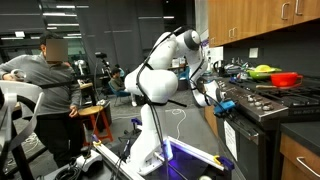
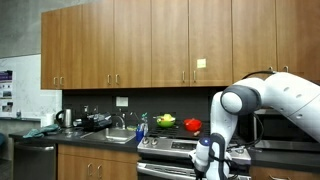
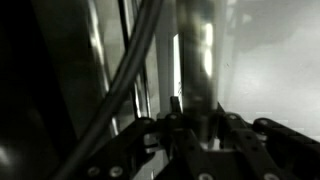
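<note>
At the front of the stove [image 2: 180,147], my gripper [image 1: 226,106] is low beside the front edge, with blue parts near its tip. In the wrist view my gripper shows from behind. A blurred brownish, upright strip [image 3: 200,50] rises from between its fingers, too close to identify. The gripper looks shut on it. Shiny metal bars [image 3: 137,60] run along the left of that view, crossed by a dark cable. The fingertips are too blurred to make out.
A red pot [image 1: 285,79] stands on the stovetop, with a yellow-green item [image 1: 262,69] behind it. Wooden cabinets [image 2: 150,55] hang above the counter. A person [image 1: 55,90] is at the left, away from the arm.
</note>
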